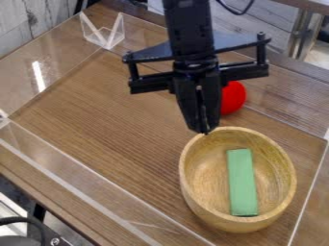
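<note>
The black gripper [198, 123] hangs in the upper middle of the camera view, over the wooden surface just above and left of a tan round bowl [206, 197]; it is shut, with nothing visible between its fingers. In the bowl lies a green rectangular block [241, 192]. A red round object [234, 101] sits behind the gripper to the right, partly hidden by it.
A clear plastic holder [100, 31] stands at the back left. The wooden surface [90, 125] on the left is bare, bordered by a pale edge. Black cables show at the lower left corner.
</note>
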